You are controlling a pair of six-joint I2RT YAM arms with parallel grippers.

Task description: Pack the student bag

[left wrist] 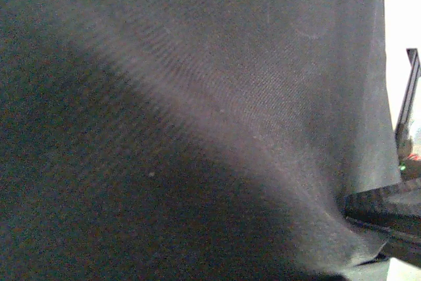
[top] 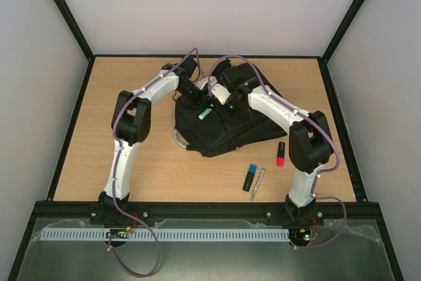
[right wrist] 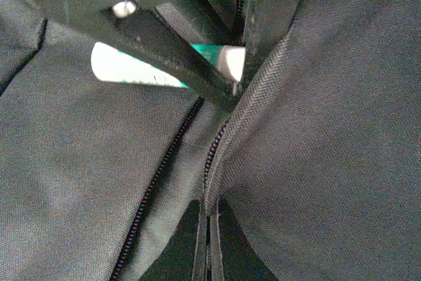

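Observation:
The black bag [top: 209,139] lies open on the table. In the right wrist view my right gripper is shut, with the edge of the bag opening [right wrist: 253,97] pinched at its tips. My left gripper reaches over the opening from above. Its fingers cross in front of a white and green tube [right wrist: 137,69], whose ends show to either side; whether they grip it I cannot tell. From above, the tube [top: 206,114] appears beside the left gripper, over the bag. Dark bag cloth [left wrist: 197,97] fills most of the left wrist view, hiding that gripper's tips.
In front of the bag lie a black marker with a blue cap [top: 249,178], a slim pale pen [top: 258,183] and a black marker with a red end [top: 280,154]. The table's left side is clear. Both grippers are close together over the bag.

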